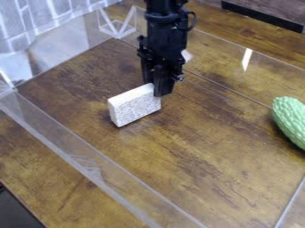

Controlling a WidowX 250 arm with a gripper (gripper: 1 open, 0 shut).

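Observation:
My black gripper (159, 82) reaches down from the top centre of the camera view and is shut on a white, speckled rectangular block (132, 108). The block stands on its long edge on the wooden tray floor (155, 169), left of centre, angled from lower left to upper right, with its rear end between the fingers. The fingertips are partly hidden by the block.
A pale green bumpy vegetable-like object (290, 119) lies at the right edge. A small white thing (187, 57) sits behind the gripper. Clear low walls border the tray. The near floor is bare.

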